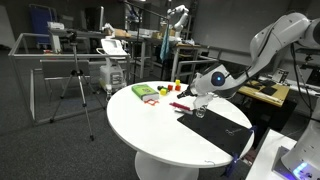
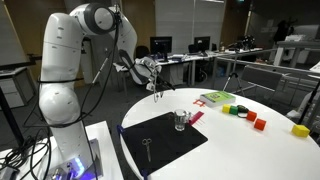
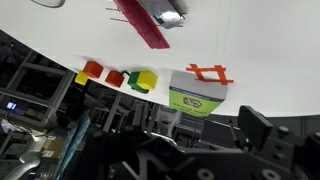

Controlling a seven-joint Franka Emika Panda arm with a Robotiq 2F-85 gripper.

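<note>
My gripper stands open, its dark fingers at the lower edge of the wrist view with no object held between them. In exterior view 1 the gripper (image 1: 184, 95) hangs above the white round table (image 1: 140, 125). Under the wrist camera lie a green box (image 3: 198, 98), red tape strips (image 3: 208, 74) and a yellow block (image 3: 147, 80). Red (image 3: 93, 69) and orange (image 3: 115, 78) blocks sit close to the yellow one. A long red object (image 3: 145, 22) shows at the top of that view, touching or overlapping a silvery one.
A black mat (image 2: 165, 145) carries a clear glass cup (image 2: 181, 120) and scissors (image 2: 148, 148). Another yellow block (image 2: 300, 130) lies apart at the right. The table's left half in exterior view 1 is mostly clear. A tripod (image 1: 78, 75) stands off the table.
</note>
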